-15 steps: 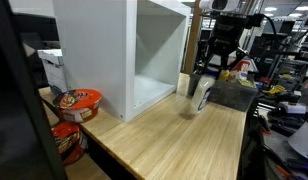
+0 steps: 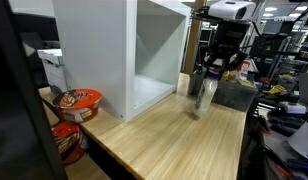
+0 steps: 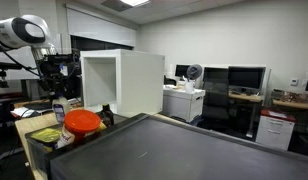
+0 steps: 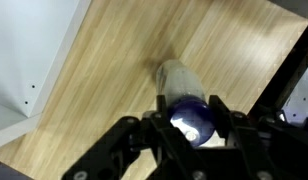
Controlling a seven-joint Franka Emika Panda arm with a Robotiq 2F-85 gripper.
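Observation:
A pale bottle [image 2: 205,96] with a dark purple cap hangs nearly upright below my gripper [image 2: 214,70], over the far part of the wooden table. In the wrist view the round purple cap [image 4: 193,120] fills the space between the fingertips, and the bottle's whitish body [image 4: 177,78] extends beyond it. My gripper is shut on the bottle at its cap end. Whether the bottle's base touches the tabletop cannot be made out.
A white open-fronted box [image 2: 129,60] stands beside the bottle. Red-rimmed bowls [image 2: 78,101] are near the left table edge. The wooden tabletop [image 2: 169,142] in front is clear. A dark grey bin [image 2: 234,93] sits behind the bottle.
The gripper and bottle have shifted slightly to the right. The bottle was tilted a second ago and now hangs closer to upright.

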